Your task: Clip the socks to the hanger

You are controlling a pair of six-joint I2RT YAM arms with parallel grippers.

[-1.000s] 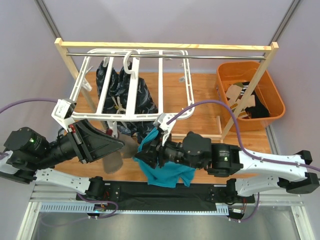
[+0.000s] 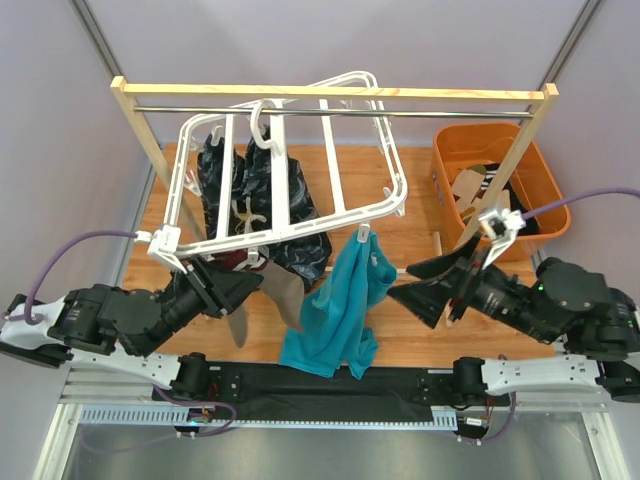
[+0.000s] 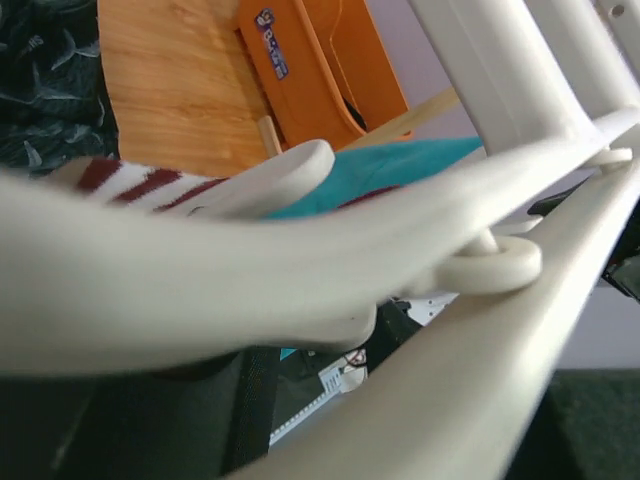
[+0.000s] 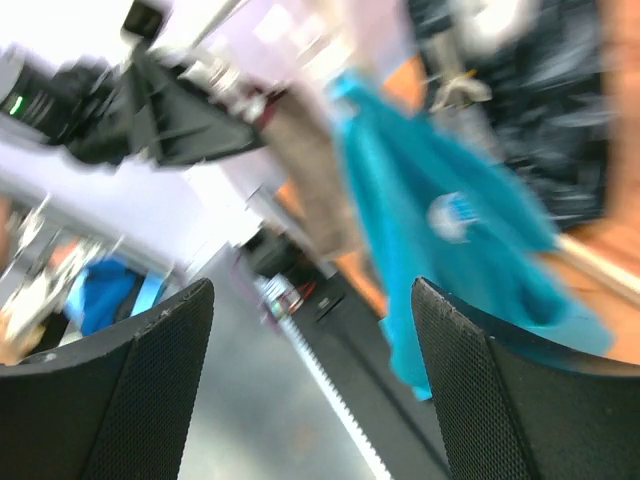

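The white clip hanger [image 2: 335, 190] hangs from the wooden rack, with dark patterned socks [image 2: 280, 200] on it. A teal cloth [image 2: 335, 310] hangs from a clip at its front right. Striped socks [image 3: 150, 190] and grey-brown cloth [image 2: 282, 290] hang at the front left. My left gripper [image 2: 215, 290] is at the hanger's front-left corner, partly open; its wrist view is mostly filled by hanger bars. My right gripper [image 2: 430, 285] stands open to the right of the teal cloth, nothing between its fingers.
An orange bin [image 2: 540, 190] with more socks sits at the back right. The wooden rack [image 2: 420, 93] spans above the hanger. Bare wooden floor lies between hanger and bin.
My right gripper has moved right, away from the teal cloth, which now hangs clear. The hanger has tilted and shifted. The left gripper has moved slightly.
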